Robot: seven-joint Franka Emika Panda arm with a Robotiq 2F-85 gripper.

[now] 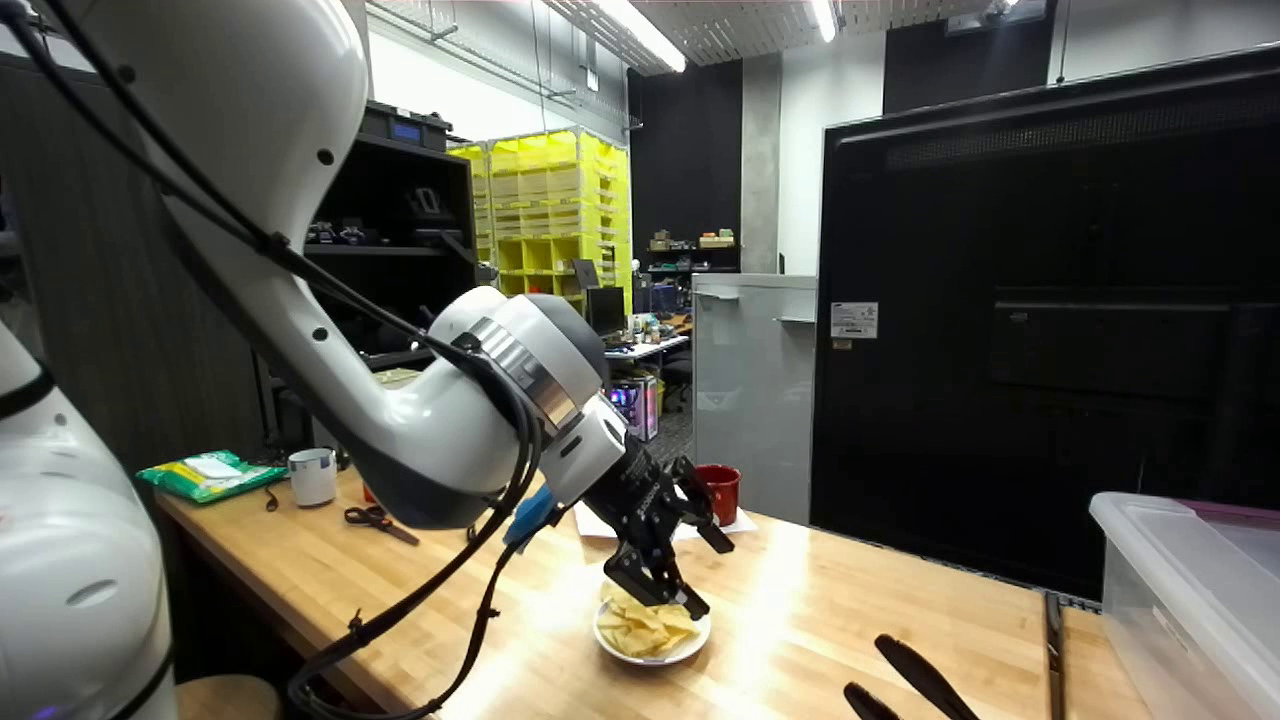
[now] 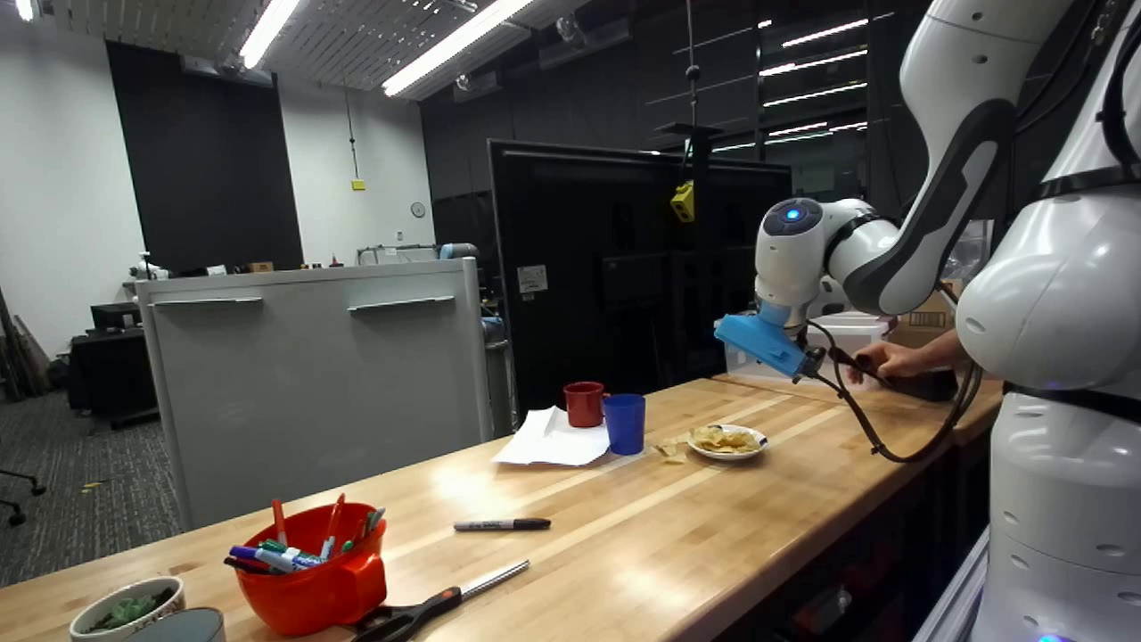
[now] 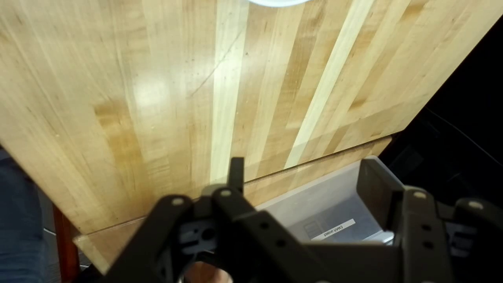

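My gripper [image 1: 710,578] stands open above the table, its fingers wide apart with nothing between them. In exterior view 1 it overlaps the far edge of a white plate [image 1: 659,658] of yellow chips [image 1: 642,626]. From exterior view 2 the plate's chips [image 2: 723,440] show plainly, with a few loose chips [image 2: 673,450] on the wood beside them. Only a sliver of the plate's white rim [image 3: 278,2] enters the top of the wrist view. Black tongs [image 1: 921,676] reach in at the bottom of exterior view 1. A person's hand [image 2: 890,362] is near the table's far end.
A blue cup [image 2: 625,423] and red mug [image 2: 585,405] stand near the plate, by white paper [image 2: 548,440]. Toward the near end are a marker [image 2: 503,524], scissors [image 2: 433,605] and a red pen holder [image 2: 321,583]. A clear bin [image 1: 1182,600] sits at the right.
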